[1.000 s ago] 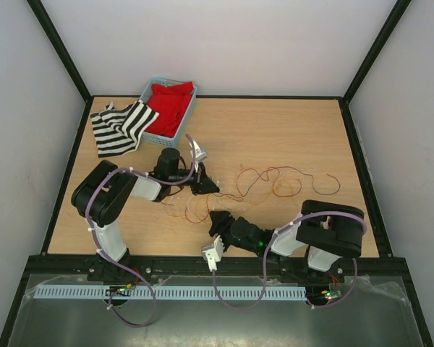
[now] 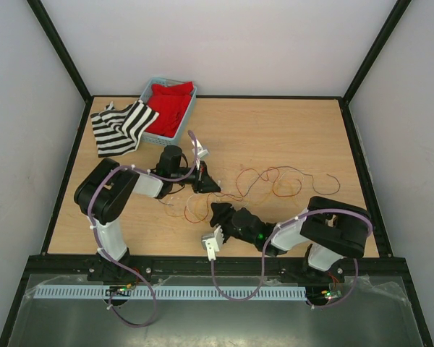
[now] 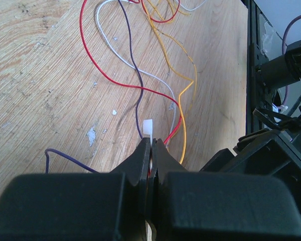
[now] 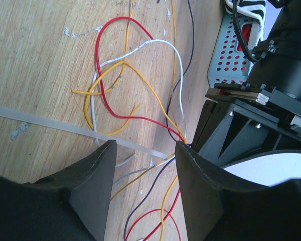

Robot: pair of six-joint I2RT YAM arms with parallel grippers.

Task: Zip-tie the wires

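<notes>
The red, yellow, white and dark wires (image 2: pixel 239 194) run loosely across the table and bunch together near both grippers. My left gripper is shut on the zip tie, whose small white end (image 3: pixel 148 126) pokes out past the fingertips. In the right wrist view the zip tie's pale strap (image 4: pixel 65 127) crosses from the left edge to the wire bunch (image 4: pixel 178 145). Whether it circles the wires I cannot tell. Beside the bunch, my right gripper stands open, the strap passing across the view between its fingertips, apparently farther off and not gripped.
At the back left stand a blue-grey basket (image 2: pixel 191 110) with red cloth (image 2: pixel 170 108) and a striped black-and-white cloth (image 2: pixel 119 129). The two grippers are very close together. Bare table (image 2: pixel 275 130) lies at the back and right.
My right arm moved slightly right and toward the back. The left gripper has shifted only a little to the right. Wires look unchanged.
</notes>
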